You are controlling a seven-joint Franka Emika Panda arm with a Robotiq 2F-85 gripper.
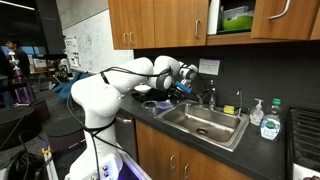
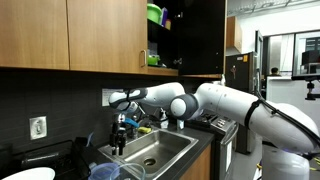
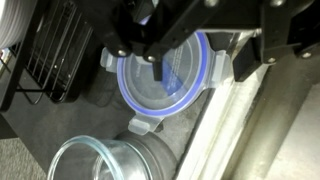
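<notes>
A round clear lid [image 3: 160, 75] with a blue rim and side tabs shows beneath my gripper in the wrist view. My gripper has its dark fingers spread apart; one fingertip [image 3: 157, 70] overlaps the lid in this view, but contact cannot be told. Near the lid's lower edge is a glass container [image 3: 90, 160], open at the top. From the side, the gripper [image 2: 117, 145] is low over the counter beyond the clear containers [image 2: 104, 172]. In exterior view 1 the gripper [image 1: 185, 86] is left of the sink, its fingers too small to make out.
A steel sink [image 1: 210, 125] with a faucet lies right of the gripper. A black wire rack [image 3: 50, 50] stands on the lid's other side. Soap bottles [image 1: 270, 121] stand at the far right, and wooden cabinets [image 1: 160, 25] hang overhead.
</notes>
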